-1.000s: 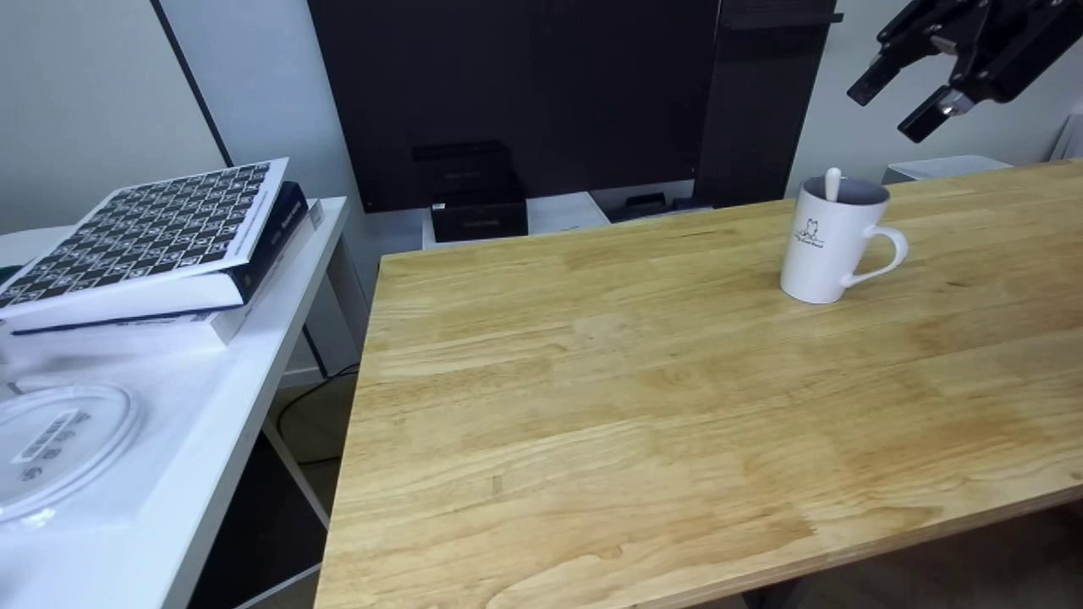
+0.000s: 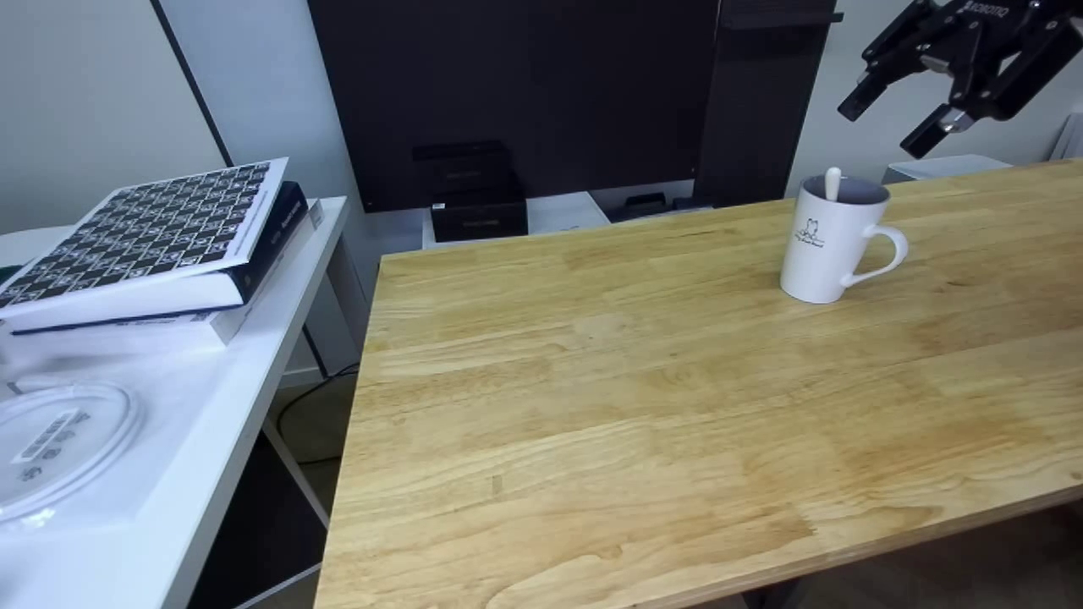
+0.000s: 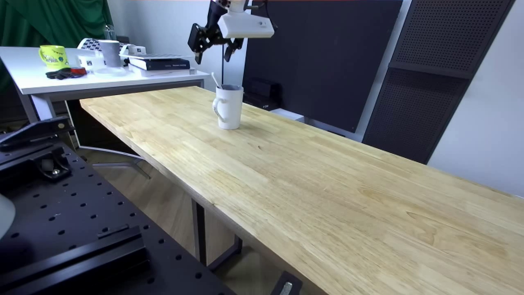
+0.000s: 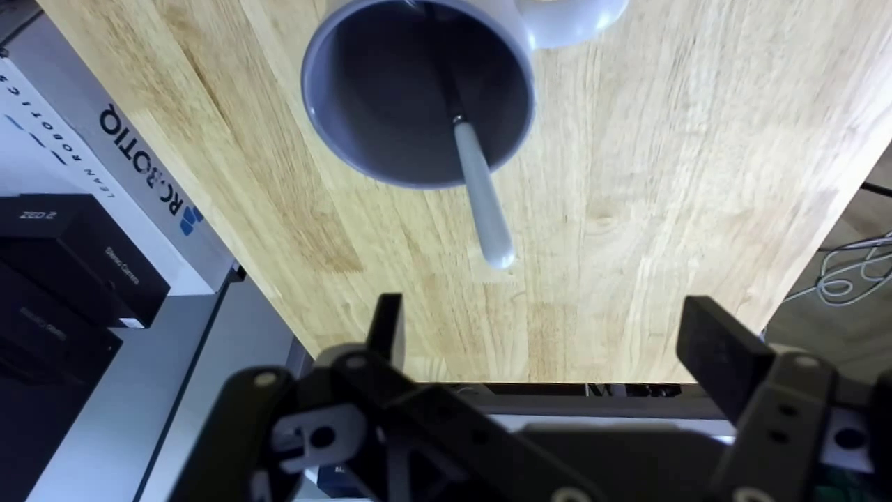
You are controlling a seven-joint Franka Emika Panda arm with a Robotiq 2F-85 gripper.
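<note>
A white mug point(image 2: 820, 249) with a grey inside and a small drawing on its side stands upright on the wooden table point(image 2: 589, 406). Leaning in it is a spoon, its pale handle point(image 4: 485, 196) sticking out over the rim. My gripper point(image 2: 881, 123) hangs in the air above the mug, apart from it. In the wrist view the fingers of my gripper are spread wide with nothing between them, and the handle's tip lies short of that gap. From the second exterior view, the mug point(image 3: 229, 110) shows its handle on the left.
Books point(image 2: 152, 238) and a clear round lid point(image 2: 61, 447) lie on a white side table. Behind the wooden table stand a white box point(image 4: 125, 159) and black boxes point(image 4: 75, 255). The tabletop around the mug is clear.
My gripper has shifted slightly, its fingertips now a little lower and farther apart in exterior view 1. The mug and spoon have stayed in place.
</note>
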